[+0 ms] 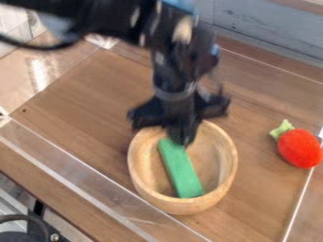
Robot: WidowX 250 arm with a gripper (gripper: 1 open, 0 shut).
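Observation:
A wooden bowl [217,189] sits on the table, holding a long green block [179,172] that leans along its inside. Above the bowl's back part hangs my gripper [179,121], dark and motion-blurred, over the upper end of the block; whether anything is between its fingers is hidden by the blur.
A red strawberry-like toy [297,148] with a green top lies right of the bowl. The wooden table [76,113] is clear to the left. A clear strip runs along the front-left edge, and a pale wall stands at the back.

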